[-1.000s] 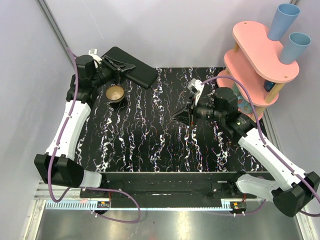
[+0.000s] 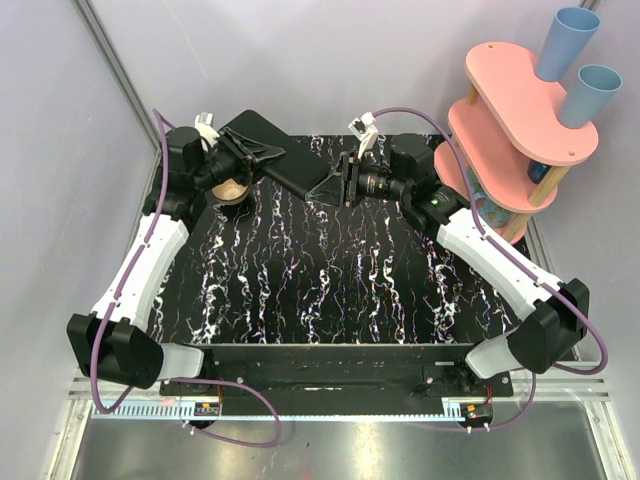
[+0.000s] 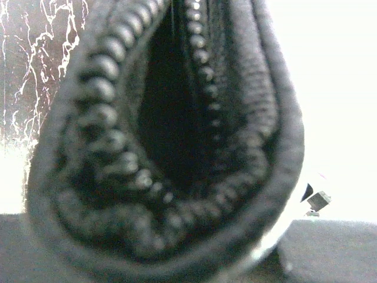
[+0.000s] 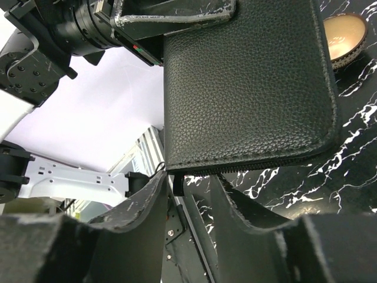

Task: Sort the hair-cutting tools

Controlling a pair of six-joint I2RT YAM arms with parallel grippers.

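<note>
A black leather-like zip case (image 2: 285, 160) is held up over the back of the table, with my left gripper (image 2: 264, 157) shut on it. Its dark, gaping mouth with zipper teeth (image 3: 101, 91) fills the left wrist view, hiding that gripper's fingers. At the case's right end is my right gripper (image 2: 325, 188), its fingers part open. In the right wrist view, a small zipper pull (image 4: 178, 184) hangs from the case's lower edge, between the right fingertips and closer to the left one. A clear gap shows beside it.
A round bowl (image 2: 229, 191) stands on the black marbled table (image 2: 300, 290) below the left gripper. To the right, a pink tiered shelf (image 2: 505, 75) carries two blue cups (image 2: 566, 45) on top. The table's middle and front are clear.
My right gripper has moved left and back, up to the case's end. The left gripper and case shifted slightly right and towards the front.
</note>
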